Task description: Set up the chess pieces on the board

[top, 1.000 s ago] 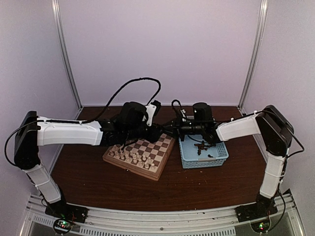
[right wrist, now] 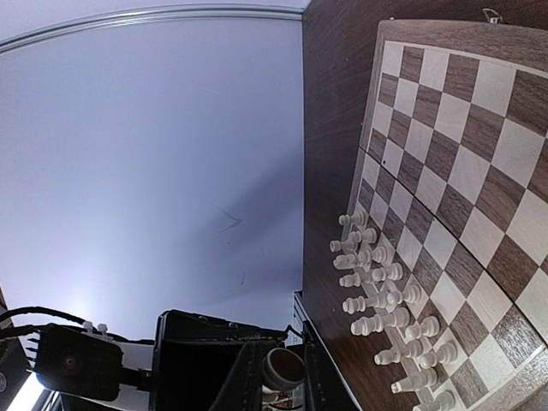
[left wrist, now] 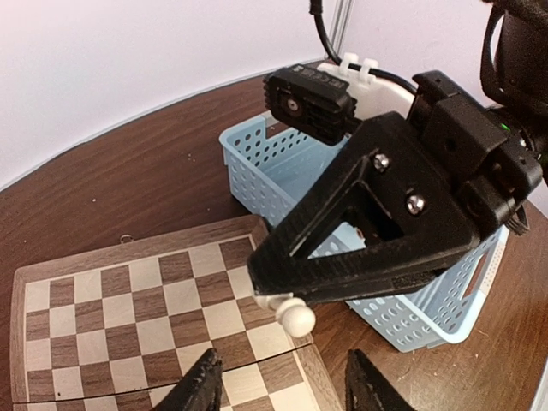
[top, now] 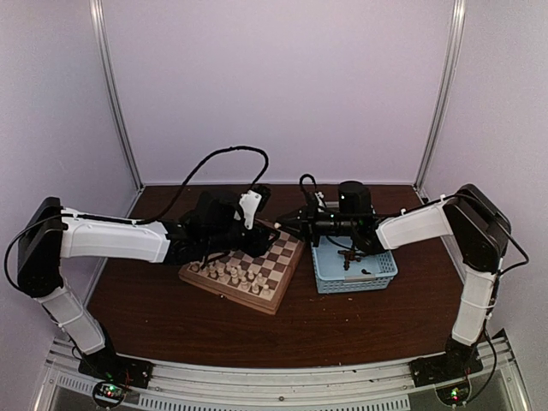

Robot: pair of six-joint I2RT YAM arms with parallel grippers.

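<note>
The wooden chessboard [top: 282, 272] carries white pieces [right wrist: 390, 318] along one side; its other squares are mostly bare. My right gripper is shut on a white piece [left wrist: 298, 318], held above the board's right edge. My left gripper is part open, facing that piece from just short of it, with nothing between its fingers in the left wrist view. In the top view both grippers meet over the back right of the board.
A light blue basket [top: 355, 284] stands right of the board, with dark pieces [top: 347, 261] inside. The front of the table is clear.
My left arm has moved slightly down in the top view and a little back from the right gripper, exposing the held piece. The right arm is nearly still.
</note>
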